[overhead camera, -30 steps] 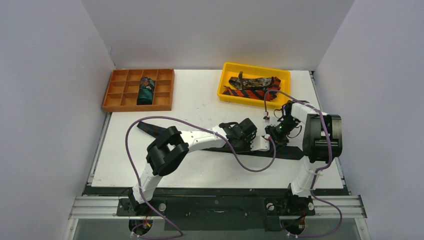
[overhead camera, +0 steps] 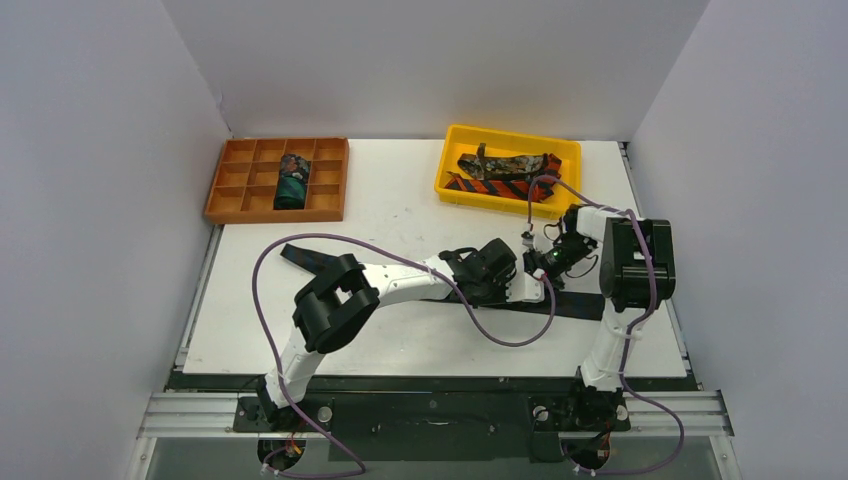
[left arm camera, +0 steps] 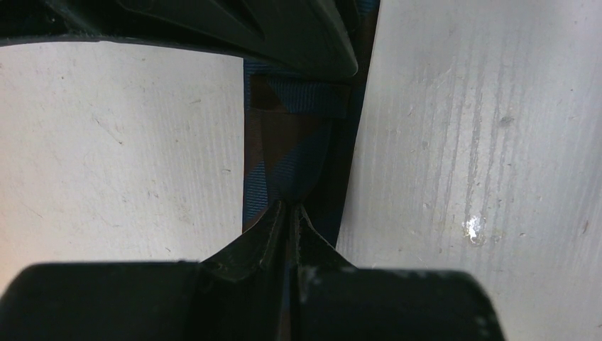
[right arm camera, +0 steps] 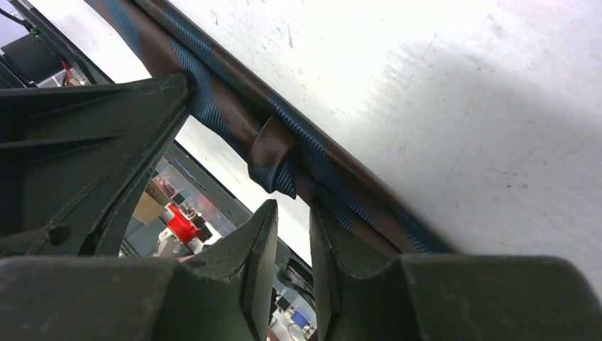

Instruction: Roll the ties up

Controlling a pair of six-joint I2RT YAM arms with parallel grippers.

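Observation:
A long navy and brown striped tie (overhead camera: 575,305) lies stretched across the table under both arms. My left gripper is shut on a thin pinch of it, and the cloth's folds run together at its fingertips. Close by, my right gripper stands part open with an empty gap between its tips. A small folded loop of the tie (right arm camera: 273,153) sits just beyond those tips. The left gripper's dark body (right arm camera: 78,156) covers part of the cloth in the right wrist view. From above, both sets of fingertips are hidden.
A yellow bin (overhead camera: 450,170) at the back right holds a camouflage tie (overhead camera: 510,167) and a red-black striped tie (overhead camera: 500,188). The brown divided tray (overhead camera: 230,193) at the back left holds rolled ties (overhead camera: 292,182). The front-middle table is clear.
Compared with a second ago, my left gripper and the tie's far left end sit slightly farther right. My right arm has shifted a little to the left.

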